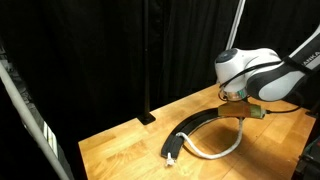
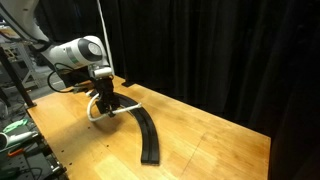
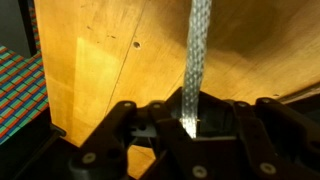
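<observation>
A white rope (image 1: 205, 155) curves over the wooden table, and one end lies across the near end of a black curved strip (image 1: 203, 118). My gripper is shut on the rope, which runs up through the middle of the wrist view between its fingers. In exterior view 2 the rope (image 2: 126, 108) loops beside the upper part of the black strip (image 2: 150, 140). The arm hangs above the table at the strip's far end, and the rope rises toward it. Exterior view 1 shows the fingertips only poorly.
Much of the wooden table (image 2: 205, 120) is bare. Black curtains (image 1: 75, 60) hang behind it. A small black block (image 1: 146, 117) stands at the table's back edge. Part of a colourful patterned surface (image 3: 20, 100) shows at the wrist view's left.
</observation>
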